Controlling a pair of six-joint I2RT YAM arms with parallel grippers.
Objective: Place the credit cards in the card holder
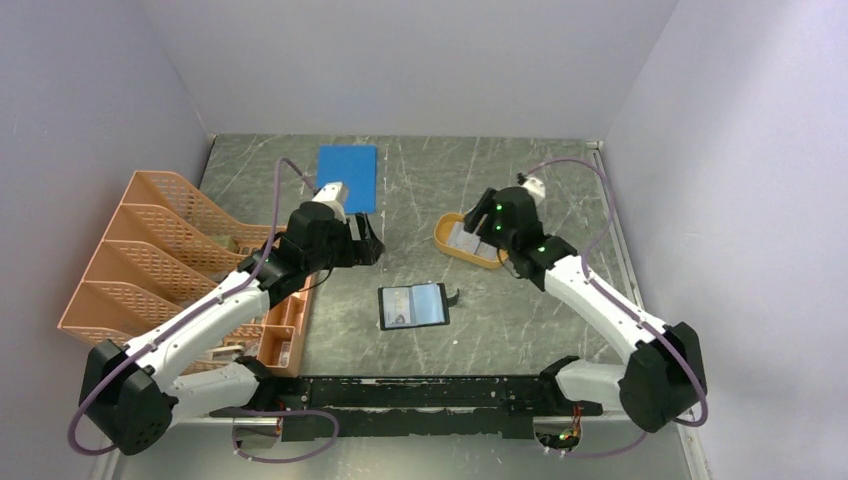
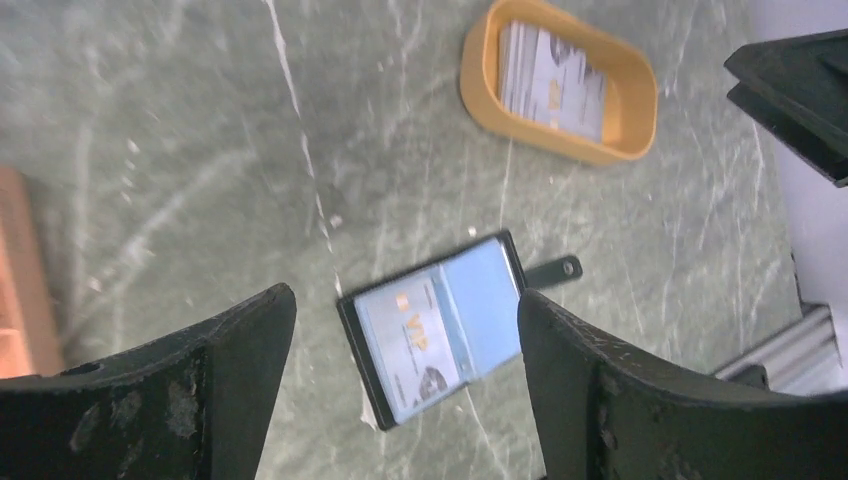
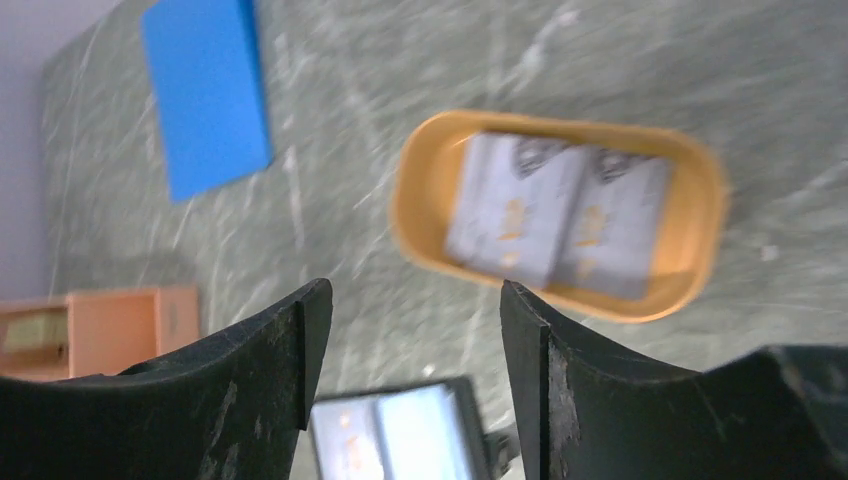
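Observation:
The card holder (image 1: 414,306) lies spread flat on the table, its black cover showing round clear sleeves. In the left wrist view a printed card (image 2: 407,345) shows under its left sleeve, while the right sleeve (image 2: 482,308) looks pale blue and empty. Several white credit cards (image 3: 520,205) lie in a yellow-orange tray (image 3: 400,205) behind the holder. My left gripper (image 1: 378,242) is raised above the table behind and left of the holder, open and empty. Over the tray's near area hovers my right gripper (image 1: 473,222), also open, with nothing between its fingers.
A salmon-coloured compartment rack (image 1: 140,225) takes up the left side. At the back lies a blue sheet (image 1: 347,178). A strap (image 2: 554,271) sticks out from the holder's right edge. Right of the tray the table is bare.

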